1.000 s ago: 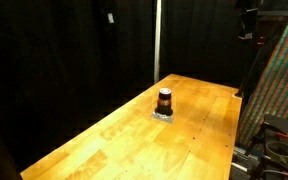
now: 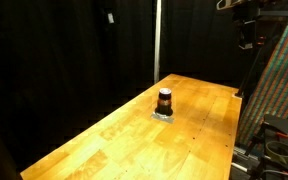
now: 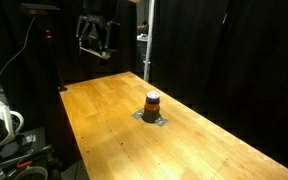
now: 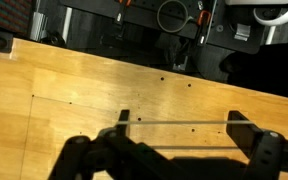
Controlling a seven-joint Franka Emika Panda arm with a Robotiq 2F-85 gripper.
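A dark, upright cylinder (image 2: pixel 165 103) with an orange-brown band and a pale top stands on a silvery flat patch (image 2: pixel 162 118) on the wooden table. In exterior view 2 the same cylinder (image 3: pixel 152 106) is near the middle. My gripper (image 3: pixel 94 52) hangs high above the table's end, well away from it. In the wrist view the black fingers (image 4: pixel 123 130) of my gripper are wide apart. A thin pale line (image 4: pixel 179 122) runs across between them; what it is I cannot tell. The cylinder is outside the wrist view.
Most of the wooden table (image 2: pixel 104 140) is bare. Past its edge, in the wrist view, lie dark framework and a cable loop (image 4: pixel 171 16). Black curtains (image 2: pixel 64 60) hang behind the table.
In exterior view 1 my gripper has come down slightly at the upper right. The cylinder and the table have not moved.
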